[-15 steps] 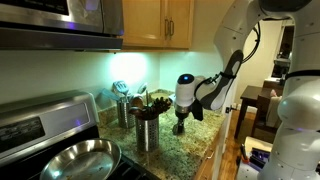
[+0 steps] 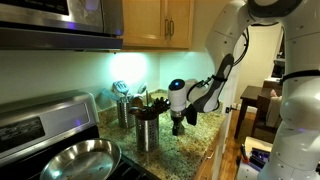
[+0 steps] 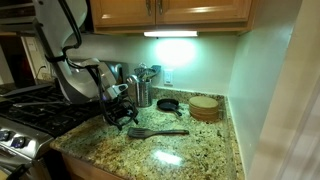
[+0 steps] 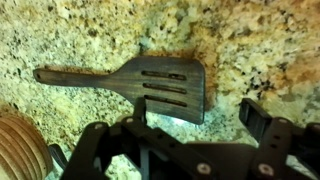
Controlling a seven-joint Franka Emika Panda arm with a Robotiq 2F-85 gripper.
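Observation:
A dark wooden slotted spatula (image 4: 190, 78) lies flat on the speckled granite counter, its handle pointing left in the wrist view. My gripper is open above the counter by the spatula's slotted head, its fingers wide apart and nothing held. From the other side, the spatula (image 3: 158, 133) shows just to the right of my gripper (image 3: 124, 118). In exterior view 1 the gripper (image 2: 178, 126) hangs low over the counter beyond the utensil canister, and the spatula cannot be made out there.
Round wooden boards (image 3: 205, 106) and a small black pan (image 3: 169, 105) sit near the back wall. A utensil-filled canister (image 2: 147, 134) stands beside the stove, where a large pan (image 2: 82, 160) rests. Bare counter (image 3: 200, 150) lies around the spatula.
Other objects have kept their places.

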